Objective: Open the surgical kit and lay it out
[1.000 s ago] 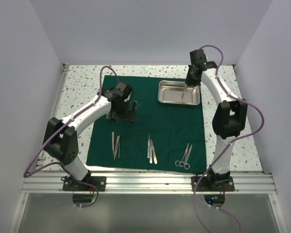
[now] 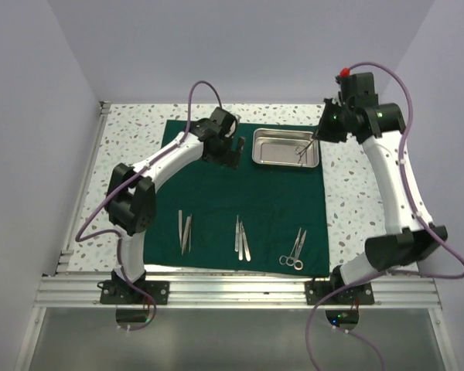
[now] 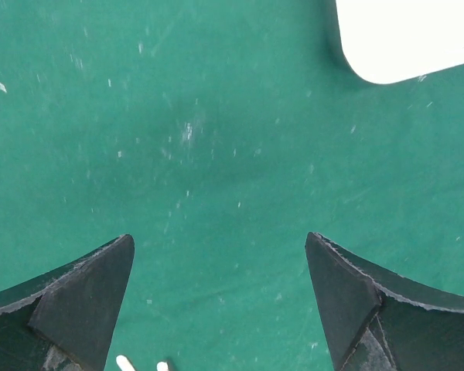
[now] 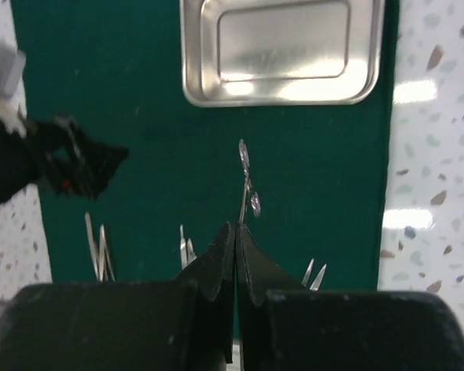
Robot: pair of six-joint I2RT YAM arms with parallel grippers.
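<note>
A ring-handled instrument (image 4: 245, 170) hangs from the tips of my right gripper, which is shut on its thin end; its two finger loops point away from the fingers. From above, the instrument (image 2: 304, 150) appears over the steel tray (image 2: 257, 147), whose floor looks bare in the right wrist view. Over the green cloth, left of the tray, my left gripper is open with nothing between its fingers. Two scissor-like tools (image 2: 296, 251) lie at the cloth's front right, slim tools (image 2: 241, 241) at the front middle, and more (image 2: 185, 232) at the front left.
The green cloth (image 2: 278, 205) is bare between the tray and the front row of tools. Speckled tabletop (image 2: 348, 185) shows on both sides. The left arm (image 4: 69, 158) reaches in from the side in the right wrist view.
The right arm has risen and swung right, with the instrument still hanging from its gripper. My left arm has moved back and right, away from the front left tools, towards the tray.
</note>
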